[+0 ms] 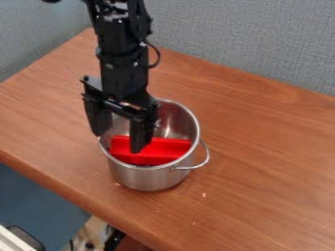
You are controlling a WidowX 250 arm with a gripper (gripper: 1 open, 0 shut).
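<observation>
A red flat-sided block (155, 155) lies inside a steel pot (151, 176) with wire handles, which stands on the wooden table. My black gripper (117, 130) is open, its fingers lowered over the pot's left part, above or beside the left end of the red object. The fingertips overlap the pot's interior in this view, so whether they touch the red object I cannot tell.
The wooden table (262, 167) is bare to the right of and behind the pot. A grey wall (249, 39) runs along the back. The table's front-left edge is close to the pot, with a blue floor below.
</observation>
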